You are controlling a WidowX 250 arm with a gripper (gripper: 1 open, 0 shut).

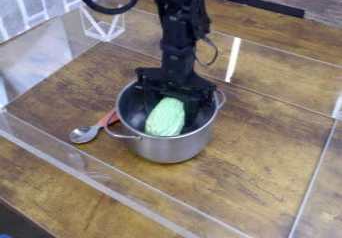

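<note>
A steel pot [174, 148] with side handles stands on the wooden counter [261, 172]. Inside it lies a pale green, ridged oblong object [166, 118], resembling a cabbage or lettuce. My black gripper [170, 94] reaches down into the pot over the top end of the green object; its fingers look closed around that end, though they are partly hidden by dark cabling and the pot's shadow.
A spoon [83, 133] with a red handle lies left of the pot. Clear wall panels edge the left and right of the counter. The right half of the wood is bare.
</note>
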